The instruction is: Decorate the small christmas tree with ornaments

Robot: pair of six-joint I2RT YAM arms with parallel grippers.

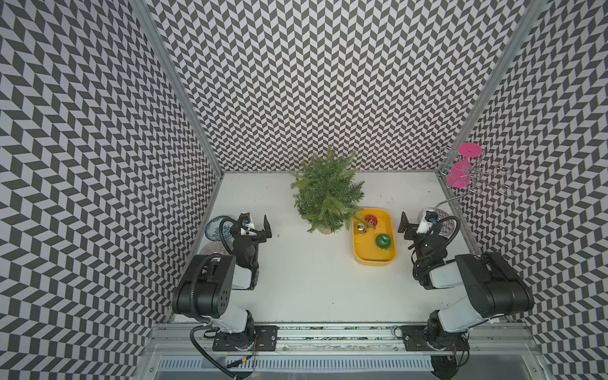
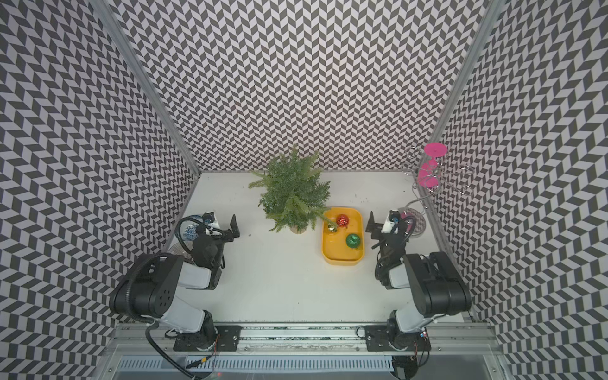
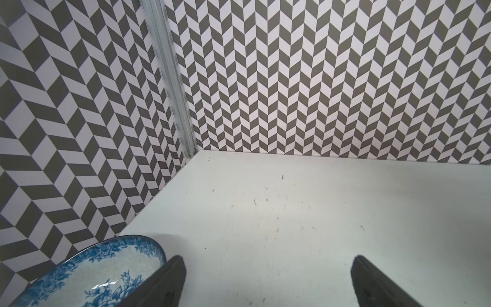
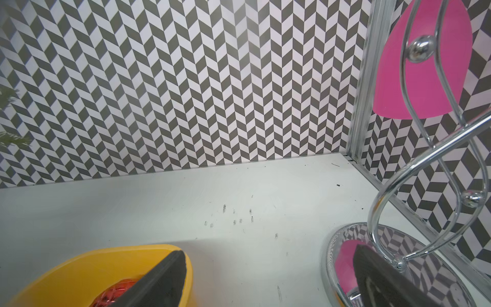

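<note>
The small green tree stands upright at the back middle of the table, its branches bare of ornaments as far as I can see. Just right of it lies a yellow tray holding a red ornament, a small silver ornament and a green ornament. One low branch reaches over the tray's left back part. My left gripper is open and empty on the left side, away from the tree. To the right of the tray, my right gripper is open too, nothing between its fingers.
A blue-and-white plate lies at the left edge, partly behind the left arm. At the right edge stands a metal rack with pink discs on a round mirrored base. The table's front middle is clear.
</note>
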